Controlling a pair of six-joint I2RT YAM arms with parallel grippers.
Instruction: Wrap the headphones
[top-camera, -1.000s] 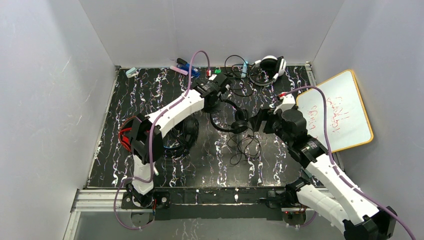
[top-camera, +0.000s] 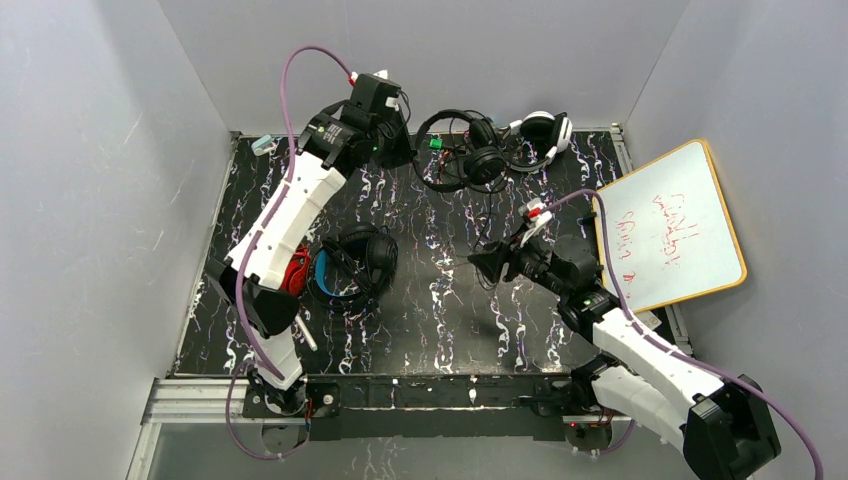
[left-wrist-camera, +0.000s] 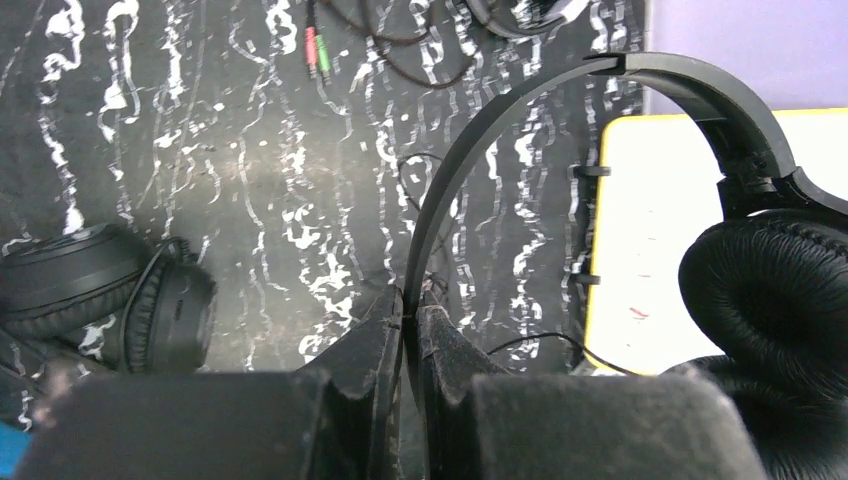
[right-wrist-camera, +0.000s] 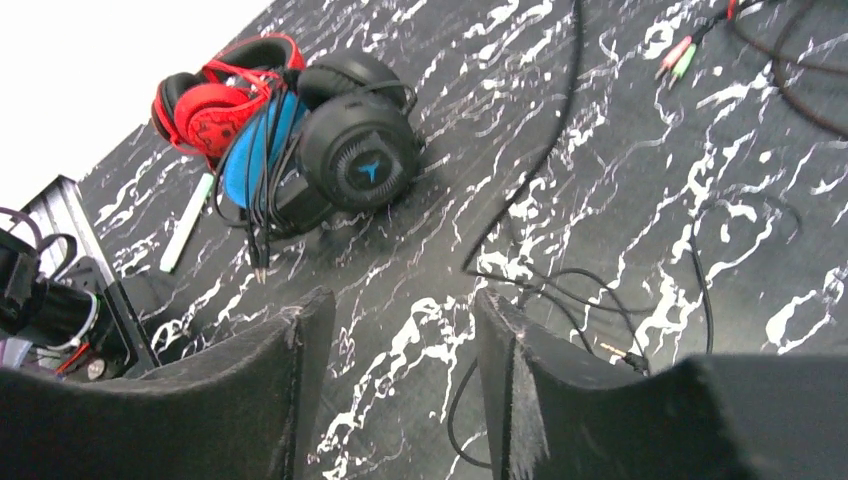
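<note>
Black over-ear headphones (top-camera: 486, 165) are lifted by my left gripper (top-camera: 400, 152), which is shut on their headband (left-wrist-camera: 465, 150); their earcups (left-wrist-camera: 760, 300) hang to the right in the left wrist view. Below them the headphone cable (right-wrist-camera: 560, 130) runs down to loose loops with a gold plug on the table. My right gripper (top-camera: 490, 262) is low over these loops, its fingers apart with nothing seen held between them, as the right wrist view shows.
At the left lie black-and-blue headphones (top-camera: 370, 265) and red ones (right-wrist-camera: 215, 120), beside a white stick (right-wrist-camera: 185, 225). White headphones (top-camera: 555, 135) are at the back, a whiteboard (top-camera: 668, 225) at the right. The front centre is mostly bare table.
My left gripper has risen with the headphones and moved up-left in the top view. My right gripper has moved left and toward the front, over the cable.
</note>
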